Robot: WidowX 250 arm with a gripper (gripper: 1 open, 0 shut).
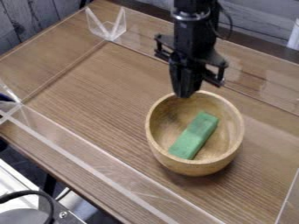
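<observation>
A round tan bowl [162, 142] stands at the middle right of the wooden table, with a green block [194, 135] lying inside it. My gripper [187, 87] is raised above and behind the bowl, shut, with nothing visible between its fingers. The dark arm reaches down from the top of the view.
The wooden table [82, 105] is largely clear to the left of the bowl. Clear tape or plastic strips run along its left part. A dark round-rimmed object [24, 210] sits off the table's edge at the bottom left.
</observation>
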